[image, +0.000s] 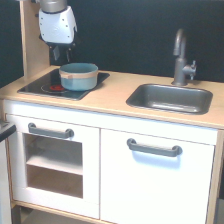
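Observation:
A blue-grey pot (79, 78) sits on the black stove top (45, 87) at the left of the toy kitchen counter. My gripper (61, 52) hangs above and just behind the pot's left side, its dark fingers pointing down. It looks apart from the pot, though its depth is hard to judge. The fingers are too small and dark against the backdrop to tell whether they are open or shut. Nothing distinct shows in them.
To the right, an empty metal sink (170, 98) is set in the wooden counter (118, 92), with a grey faucet (181, 60) behind it. Bare counter lies between stove and sink. Below are an oven door (87, 150) and a white cabinet door (150, 185).

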